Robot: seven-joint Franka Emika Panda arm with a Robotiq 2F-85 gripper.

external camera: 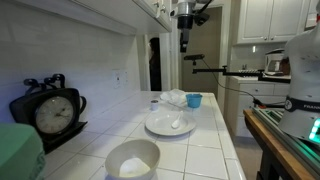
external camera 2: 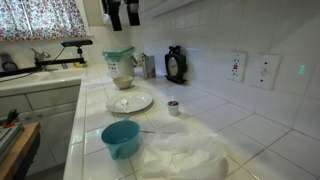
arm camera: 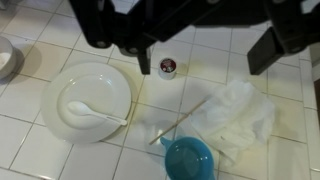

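My gripper is high above the counter, with a wide gap between its dark fingers and nothing held there. It also hangs at the top in exterior view 1 and exterior view 2. Below it in the wrist view lies a white plate [arm camera: 62, 119] bearing a white spoon [arm camera: 95, 112]. A small cup with a dark top [arm camera: 167, 68] stands right of the plate. Further right are a blue cup [arm camera: 188, 160], a thin stick [arm camera: 178, 122] and a crumpled white cloth or paper [arm camera: 238, 120].
Toward exterior view 1's camera stand a white bowl [external camera: 132, 160], a black clock-like scale [external camera: 54, 115] and a green-lidded container [external camera: 20, 150]. Wall and overhead cabinets [external camera: 100, 12] bound one side. Bare white tiles [external camera: 204, 150] lie around the plate.
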